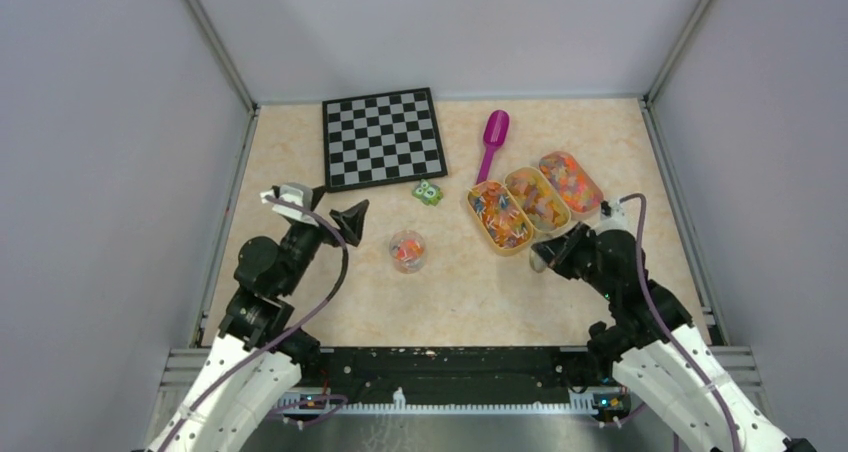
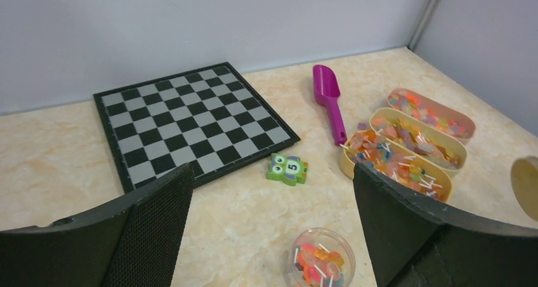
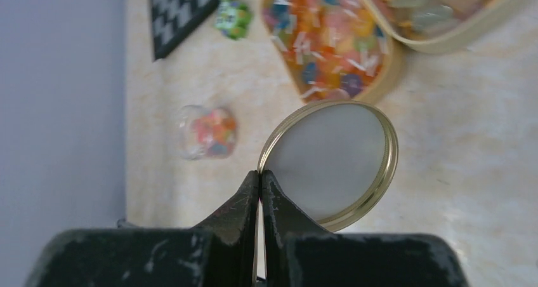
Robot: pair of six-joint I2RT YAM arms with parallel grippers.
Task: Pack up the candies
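Note:
A round lid (image 3: 330,157) with a gold rim is pinched at its edge by my right gripper, which is shut on it. In the top view the lid (image 1: 539,254) hangs tilted just in front of the candy trays. A clear jar (image 1: 407,251) with some candies inside stands on the table's middle left. My left gripper (image 1: 343,210) is open and empty, to the upper left of the jar; its fingers (image 2: 149,230) are wide apart in its wrist view. Mixed candies fill the nearest tray (image 1: 526,242), the middle tray (image 1: 564,224) and the pink tray (image 1: 598,204).
A purple scoop (image 1: 494,134) lies behind the trays. The chessboard (image 1: 384,140) is at the back left, with a green owl-like block (image 1: 427,192) by its corner. Bare table lies between the jar and the lid.

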